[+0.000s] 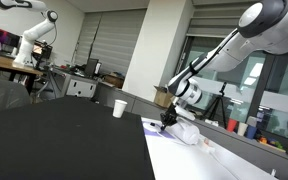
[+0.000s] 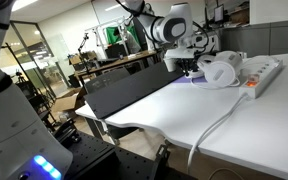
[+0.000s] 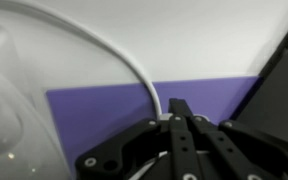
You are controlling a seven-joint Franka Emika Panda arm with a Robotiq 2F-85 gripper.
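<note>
My gripper is shut, its black fingertips together low over a purple sheet point(image 3: 209, 97) on the white table. A thin white cable point(image 3: 114, 50) curves down to the fingertips and continues beside or beneath them; whether any of it lies between them is not clear. Left in the wrist view is a glossy, translucent white object point(image 3: 9, 110), cut off by the frame. In exterior view 2 the gripper point(image 2: 191, 73) is beside a white kettle-like object point(image 2: 222, 71), at the purple sheet point(image 2: 182, 83).
A white power strip point(image 2: 265, 77) lies near the table's back right edge, with a white cable point(image 2: 216, 125) trailing forward. A black surface point(image 2: 129, 92) borders the white table; a white cup point(image 1: 119, 109) stands beyond it. The front of the white table is bare except for the white cable.
</note>
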